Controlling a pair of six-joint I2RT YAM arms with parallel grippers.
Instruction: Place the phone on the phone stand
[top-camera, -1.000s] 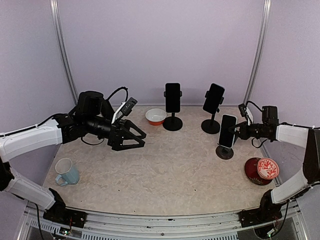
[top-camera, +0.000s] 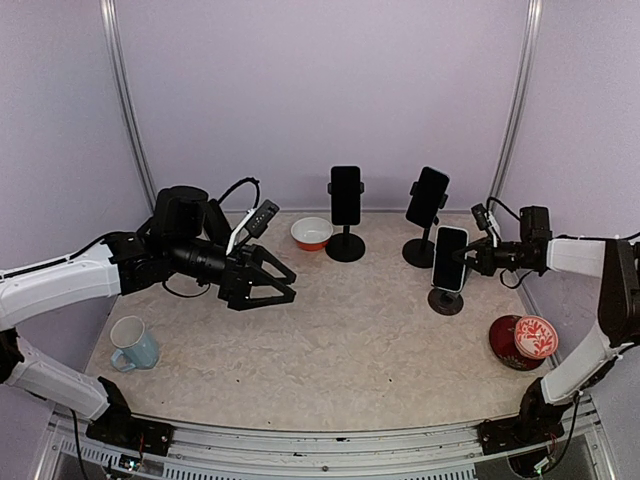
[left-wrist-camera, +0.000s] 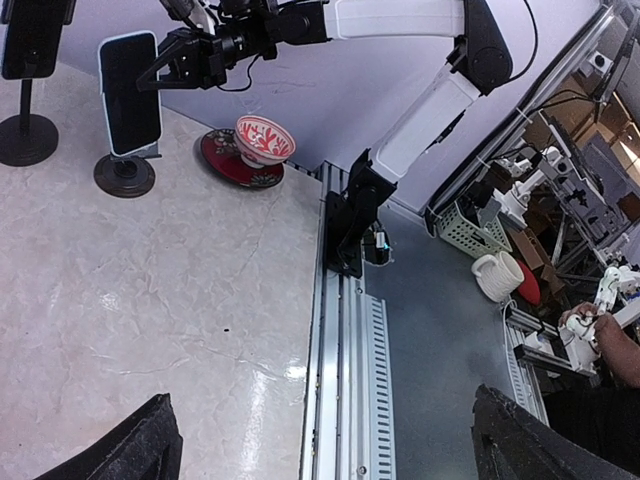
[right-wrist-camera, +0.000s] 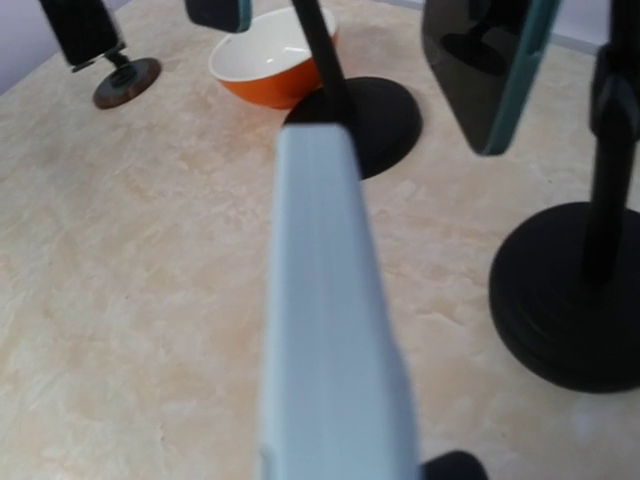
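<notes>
My right gripper (top-camera: 470, 255) is shut on a phone (top-camera: 448, 258) with a black screen and pale rim, held upright over a round-based stand (top-camera: 446, 302) at the right of the table; whether the phone touches its holder is unclear. In the right wrist view a pale, blurred edge (right-wrist-camera: 330, 310) fills the middle. My left gripper (top-camera: 280, 280) hangs open and empty over the left-middle table. Three other stands hold phones: one (top-camera: 346, 195) at the back middle, one (top-camera: 428, 196) tilted at the back right, one at the back left behind the left arm.
An orange-white bowl (top-camera: 311, 240) sits at the back, a light blue mug (top-camera: 135, 342) at the left, and a patterned bowl (top-camera: 535, 336) on a dark red plate (top-camera: 505, 345) at the front right. The table's middle and front are otherwise clear.
The right gripper and its phone have risen slightly and shifted a little left, with the phone standing more upright. The left arm has moved slightly right and toward the front.
</notes>
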